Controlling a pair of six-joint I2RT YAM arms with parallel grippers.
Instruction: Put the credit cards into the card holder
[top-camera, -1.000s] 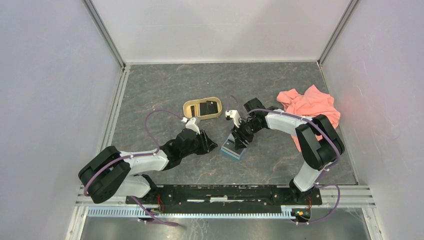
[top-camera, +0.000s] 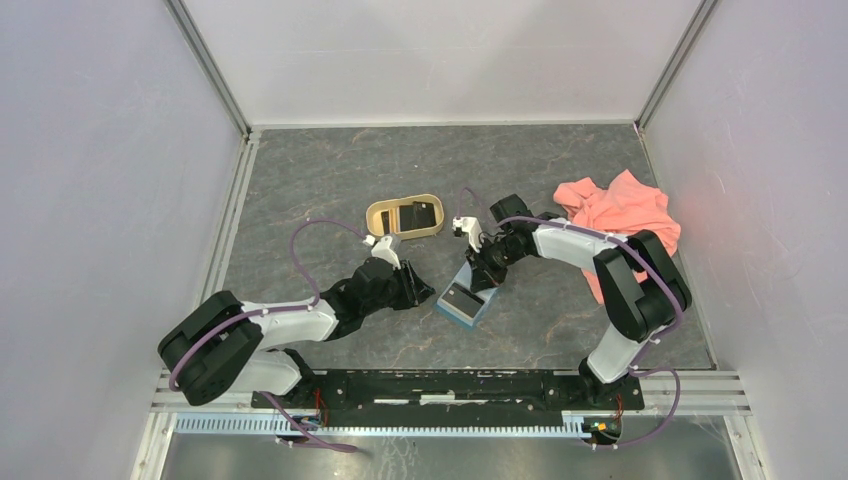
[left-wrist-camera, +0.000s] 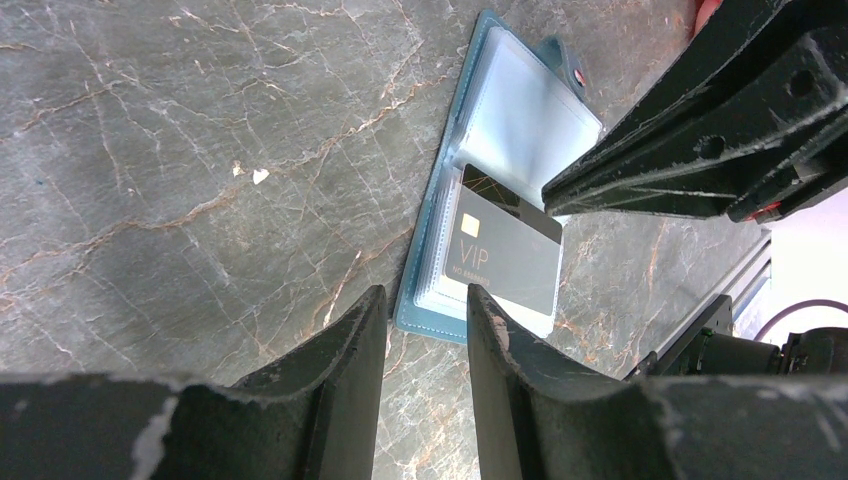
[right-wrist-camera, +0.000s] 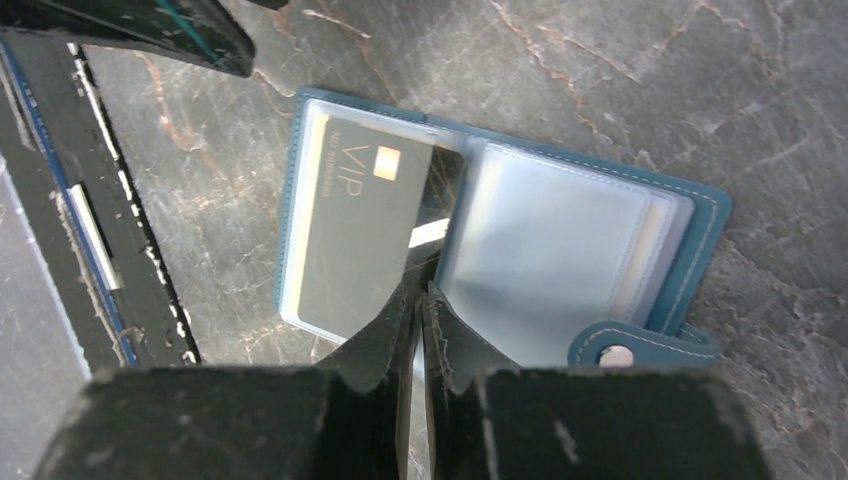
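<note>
The blue card holder lies open on the table. A grey VIP card sits in its one side, over a darker strip; the other side shows clear sleeves. My right gripper is over the holder, fingertips close together at the dark strip, with nothing clearly between them. My left gripper stands left of the holder, its fingers apart and empty.
A cream tray with dark cards stands behind the grippers. A pink cloth lies at the right. The back and left of the table are otherwise clear.
My right gripper has moved slightly back and right, uncovering more of the card in the top view. The holder appears shifted slightly toward the front left. The left arm is unmoved.
</note>
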